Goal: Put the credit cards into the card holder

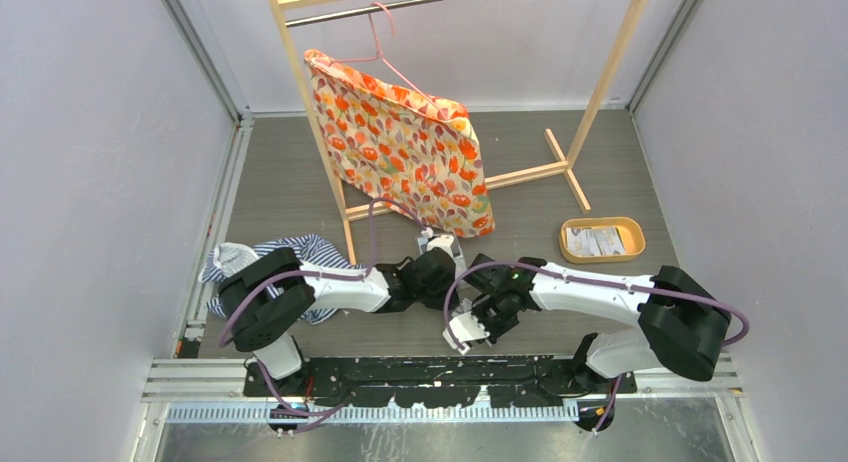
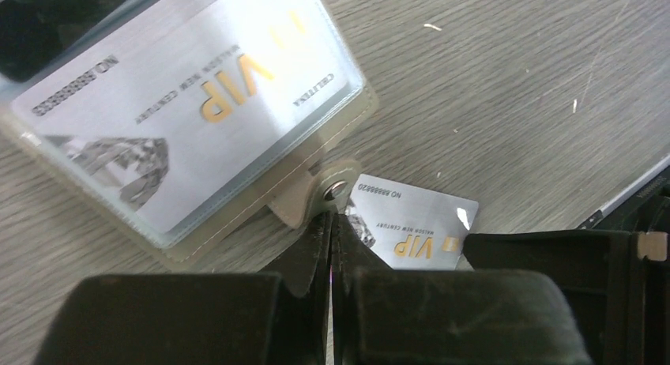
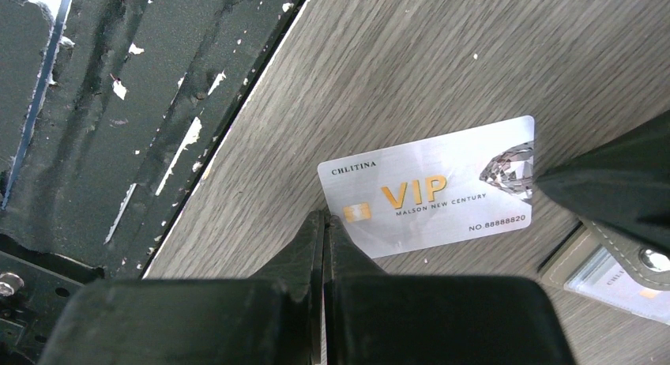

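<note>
The card holder (image 2: 348, 124) lies flat at upper left in the left wrist view, a VIP card (image 2: 276, 49) behind its clear window. My left gripper is shut, tips against its snap tab (image 2: 338, 179); whether the tab is pinched, I cannot tell. A loose VIP card (image 3: 442, 187) lies on the table, close beside the holder's tab end. My right gripper is shut at that card's chip-side edge, the card lying flat by its tips; no grip on it shows. From above, the arms mostly hide holder and card.
A yellow tray (image 1: 632, 234) with several cards stands at right. Striped cloth (image 1: 315, 252) lies left by the left arm. A wooden rack with a floral cloth (image 1: 410, 152) rises behind. The black front edge (image 3: 158, 112) is near the right gripper.
</note>
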